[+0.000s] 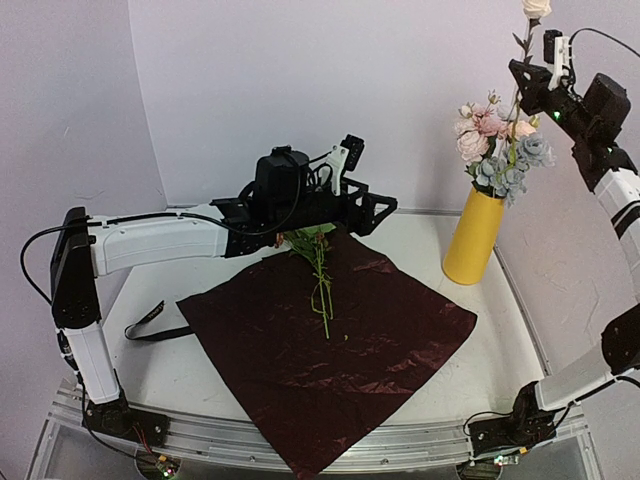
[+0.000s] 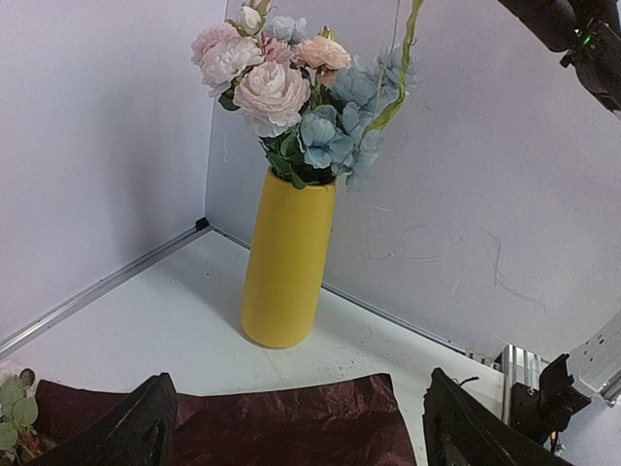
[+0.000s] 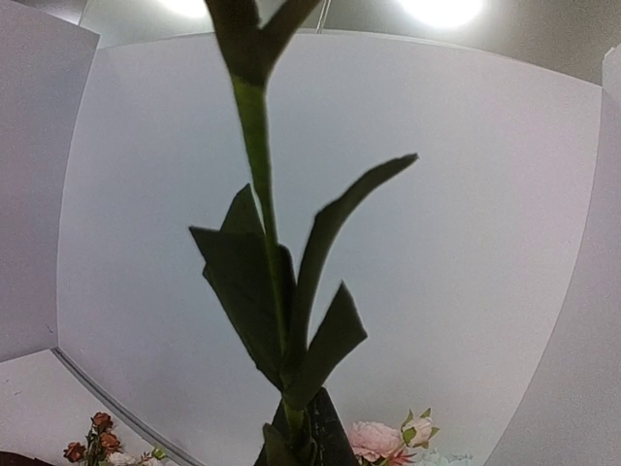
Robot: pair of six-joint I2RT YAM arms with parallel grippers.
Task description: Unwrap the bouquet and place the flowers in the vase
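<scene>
The yellow vase point(image 1: 474, 238) stands upright at the back right, filled with pink, cream and blue flowers point(image 1: 487, 140). Above it, my right gripper point(image 1: 522, 80) is shut on the stem of a white rose point(image 1: 536, 8). The rose's green stem point(image 2: 400, 83) hangs down across the blue blooms; whether its lower end is inside the vase mouth cannot be told. Leaves of this rose point(image 3: 257, 291) fill the right wrist view. Over the cloth, my left gripper point(image 1: 386, 212) stands open and empty. More cut flowers point(image 1: 318, 262) lie on the cloth, their heads partly hidden beneath the left arm.
A dark red cloth point(image 1: 340, 380) covers the middle of the white table. A black strap point(image 1: 158, 333) lies at its left. Walls point(image 1: 330, 90) close off the back and both sides; bare table surrounds the vase's base.
</scene>
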